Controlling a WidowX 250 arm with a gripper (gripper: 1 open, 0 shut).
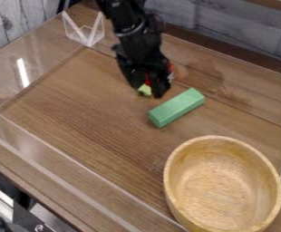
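Note:
My black gripper [143,77] hangs over the table at the upper middle, above a small green object [144,91] that it partly hides. A red object [169,71] shows just behind it at the right. A light green block [176,107] lies to the front right of the gripper. The fingers are blurred, so I cannot tell whether they are open or shut.
A large tan bowl [222,186] fills the front right. The wooden table [71,136] is clear on the left and front left. Its edge runs along the left side.

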